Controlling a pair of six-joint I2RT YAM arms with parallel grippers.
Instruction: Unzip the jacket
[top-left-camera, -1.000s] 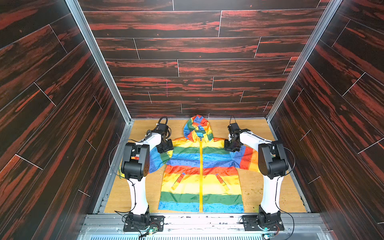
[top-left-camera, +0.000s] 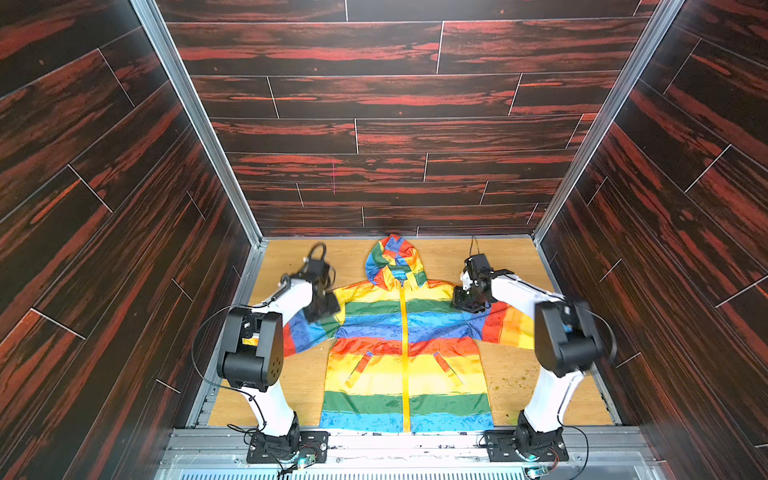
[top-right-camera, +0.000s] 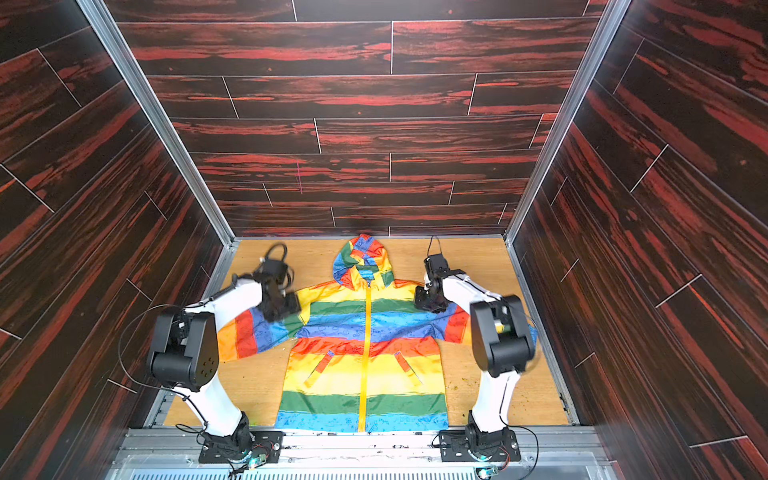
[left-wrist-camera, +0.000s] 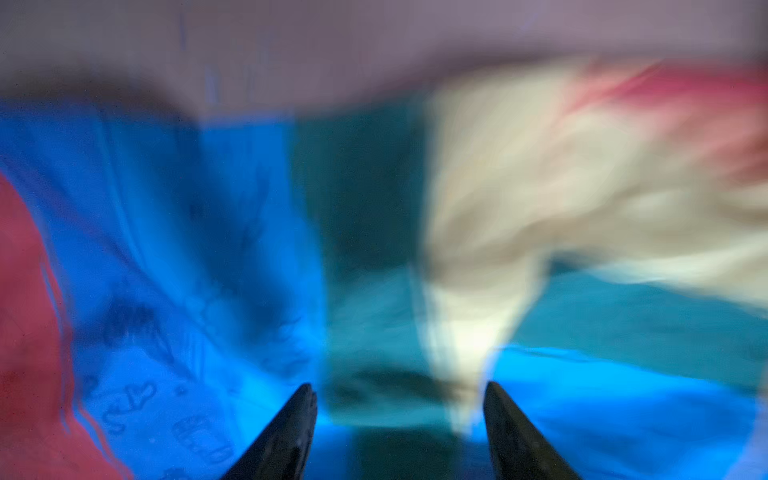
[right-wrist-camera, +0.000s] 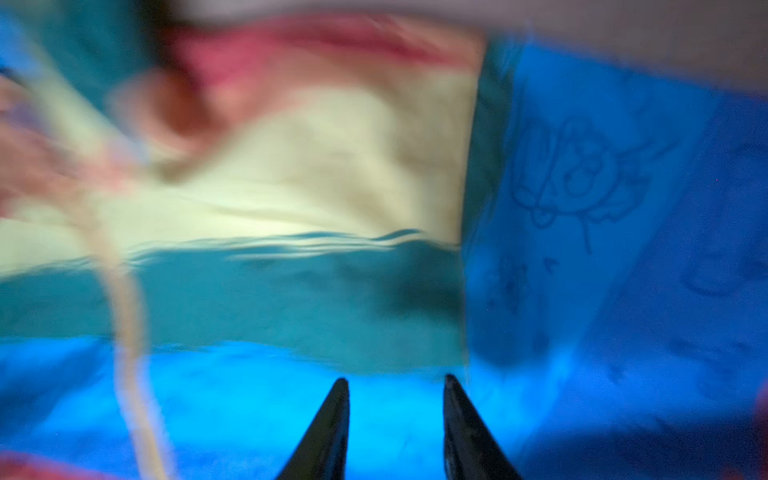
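Note:
A rainbow-striped hooded jacket lies face up on the table, sleeves spread sideways. Its yellow zipper runs closed in one straight line from collar to hem; a pull tab is too small to make out. Over the left sleeve, near the shoulder, is my left gripper, open, with a wide gap between its fingers. My right gripper is over the opposite shoulder, its fingers apart by a narrower gap with blue cloth seen between them. The zipper shows blurred at the right wrist view's left.
The hood lies toward the back wall. Bare wooden table shows on both sides of the jacket's body. The hem reaches the metal rail at the front. Dark walls close in the sides and back.
The jacket has slid slightly toward the front rail. My left gripper has shifted left and a little forward. The right arm's elbow has swung outward, its gripper moving slightly right.

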